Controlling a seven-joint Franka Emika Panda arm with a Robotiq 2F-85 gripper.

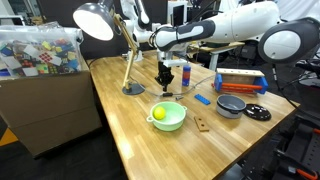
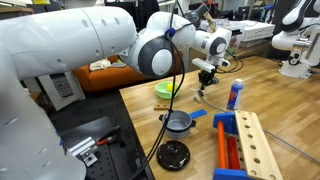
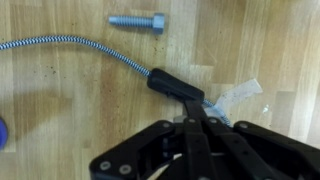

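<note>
In the wrist view a black inline switch [image 3: 174, 84] lies on a grey cord [image 3: 85, 41], and clear tape [image 3: 238, 94] holds the cord beside it. My gripper is shut, its fingertips over the taped end of the switch. Nothing shows between them, and whether they touch the switch I cannot tell. From the side, the gripper [image 1: 166, 88] points down low over the table near the foot of a desk lamp [image 1: 97, 19]. The gripper [image 2: 203, 89] also shows at the back of exterior view 2.
A bolt [image 3: 137, 21] lies near the switch. Closer to the front are a green bowl [image 1: 170, 119] with a yellow ball, a wooden block [image 1: 201, 123] and a grey pot [image 1: 231, 106]. A blue bottle [image 2: 235, 95] stands nearby. The table's front left is clear.
</note>
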